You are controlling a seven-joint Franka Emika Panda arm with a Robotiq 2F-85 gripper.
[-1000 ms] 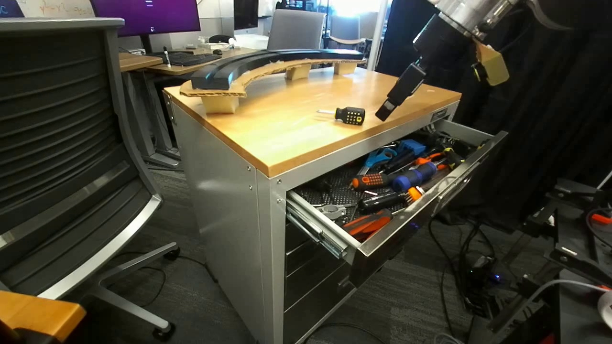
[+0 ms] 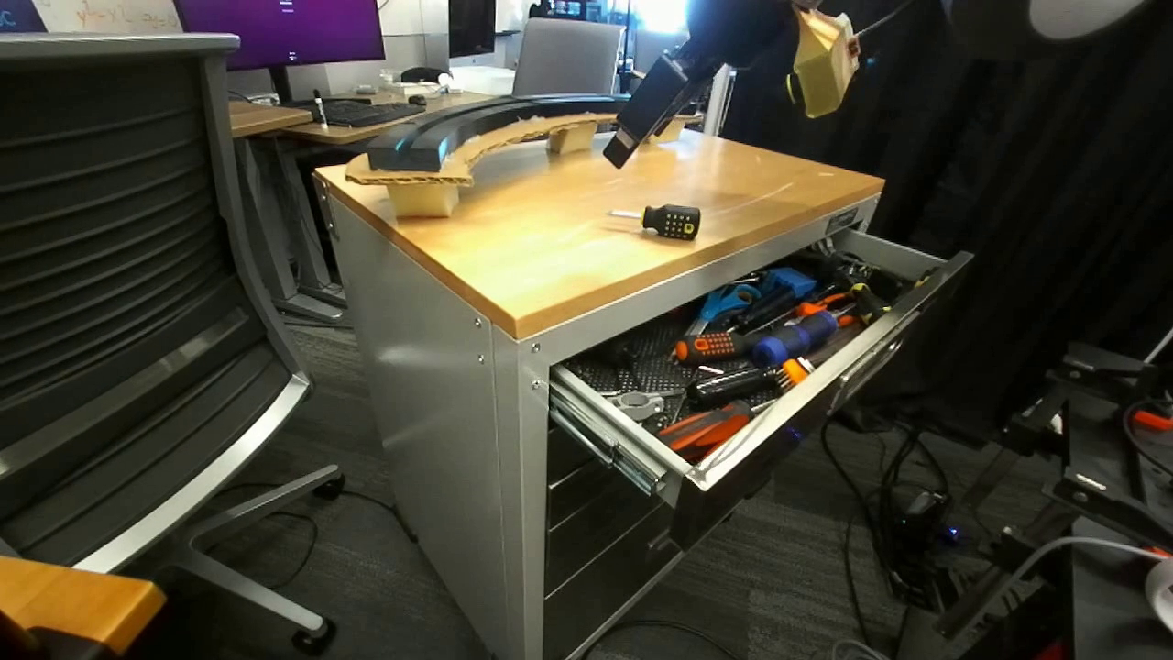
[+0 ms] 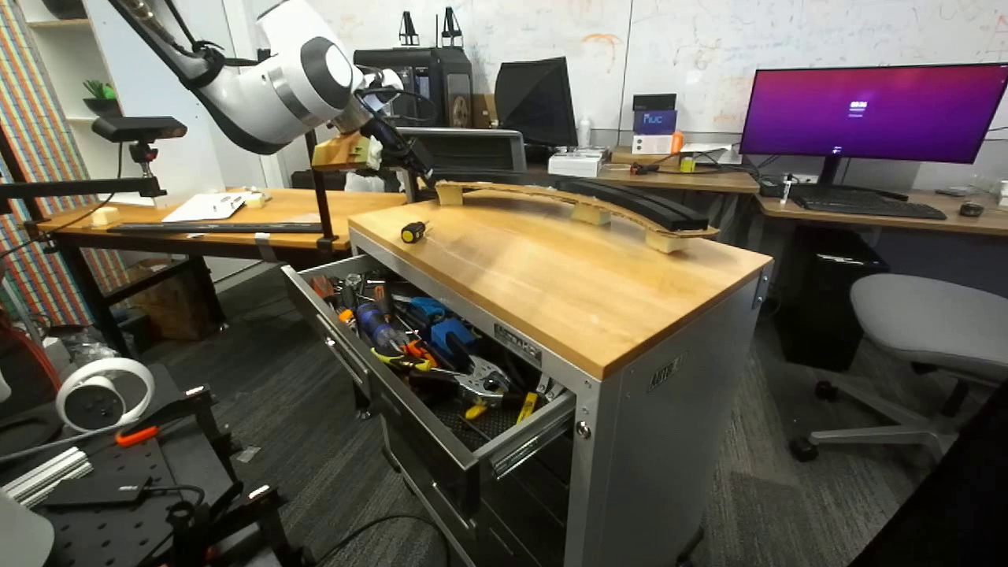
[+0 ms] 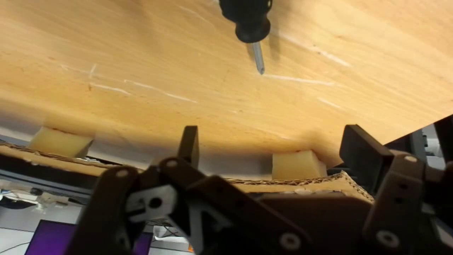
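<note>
A stubby black and yellow screwdriver (image 2: 671, 221) lies on the wooden top (image 2: 572, 264) of the metal cabinet, its short shaft towards the chair side in exterior view 1. In the wrist view the screwdriver (image 4: 248, 19) is at the upper edge, its handle partly cut off. My gripper is open, its two black fingers wide apart with nothing between them. It hangs above the far part of the top, close to the curved rail and apart from the screwdriver. Below the top, a drawer (image 3: 378, 383) is pulled out, filled with several tools.
A curved black rail on cardboard (image 2: 517, 126) stands on foam blocks along the back of the top. The wood between rail and screwdriver is bare. The open drawer juts out at the front. An office chair (image 2: 132, 275) stands beside the cabinet.
My gripper has moved up and away from the front edge near the screwdriver's handle, back towards the curved rail. The screwdriver and the drawer look unmoved.
</note>
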